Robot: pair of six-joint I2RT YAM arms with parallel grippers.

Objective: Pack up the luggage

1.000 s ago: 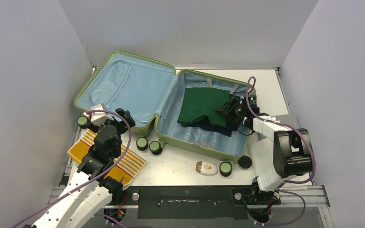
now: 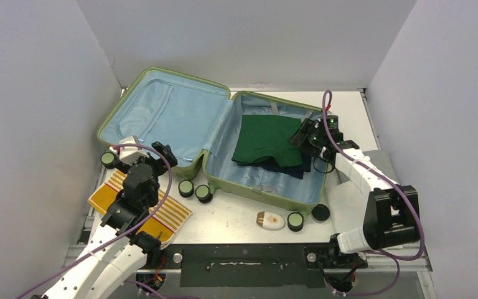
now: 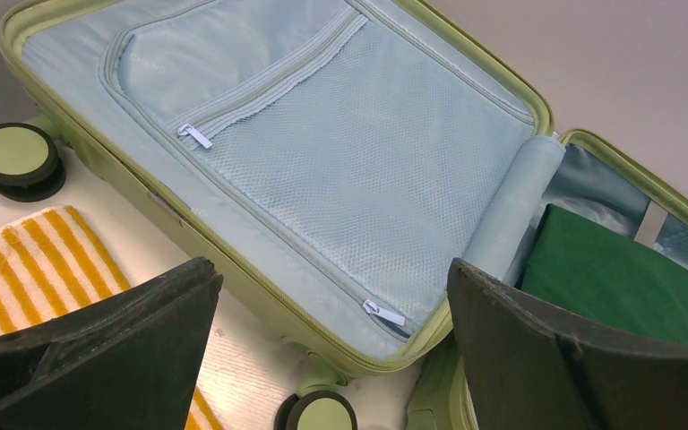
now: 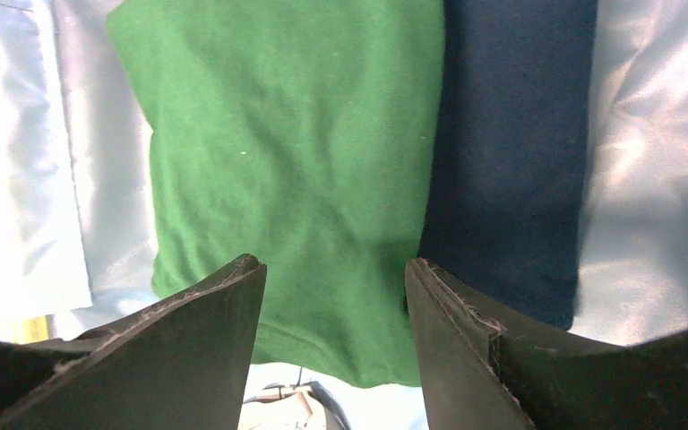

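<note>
A green suitcase with light blue lining lies open, its lid [image 2: 187, 103] to the left and its deep half [image 2: 224, 177] to the right. Inside the deep half a folded green cloth [image 2: 264, 137] rests on a dark navy cloth [image 2: 295, 168]. My right gripper is open above the green cloth, with the navy cloth [image 4: 511, 170] showing past one edge. No cloth is held in it. Over the lid's front left corner area, my left gripper stands open and empty. An orange striped towel [image 2: 168, 218] lies under the left arm.
On the table in front of the suitcase lies a white bottle [image 2: 271, 220] with a brown cap, beside the suitcase wheels [image 2: 295, 221]. Pale grey fabric [image 2: 351, 205] spreads under the right arm. The table's front middle [image 2: 224, 221] is bare except for the bottle.
The right gripper has drawn back up and to the right, off the green cloth's right side. That cloth's near edge lies a little differently. The left arm stays still.
</note>
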